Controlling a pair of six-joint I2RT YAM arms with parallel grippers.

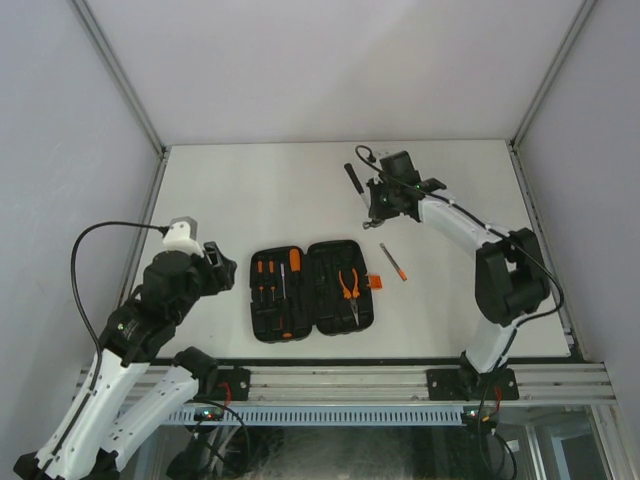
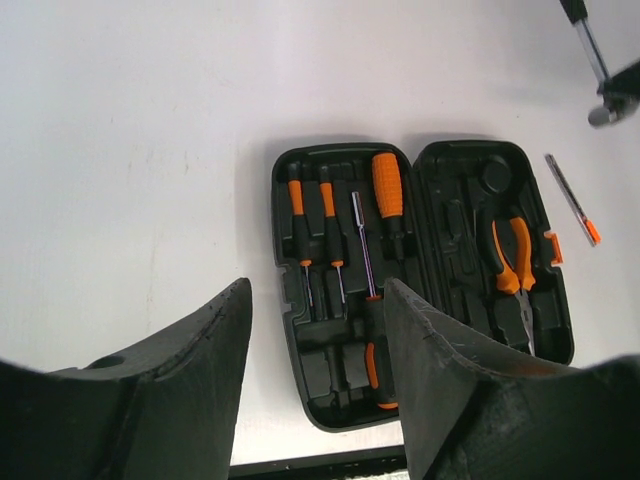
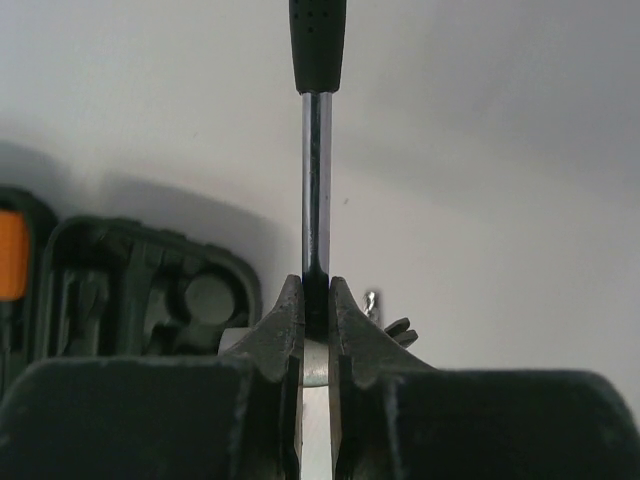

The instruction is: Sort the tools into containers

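A hammer with a black grip [image 3: 318, 45] and metal shaft [image 3: 316, 180] is clamped in my right gripper, which is shut on it near the head. In the top view it is raised behind the case, its handle [image 1: 354, 178] pointing to the back left. The open black tool case [image 1: 312, 262] lies flat; its left half holds several orange-and-black screwdrivers [image 2: 299, 220], and pliers [image 2: 510, 255] lie in the right half. A thin orange-tipped tool [image 1: 394, 262] rests on the table right of the case. My left gripper hangs left of the case, part open and empty.
An orange latch [image 1: 374, 281] sticks out from the case's right side. White table [image 1: 220, 190] is bare behind the case and at the far right. Walls close off the back and both sides.
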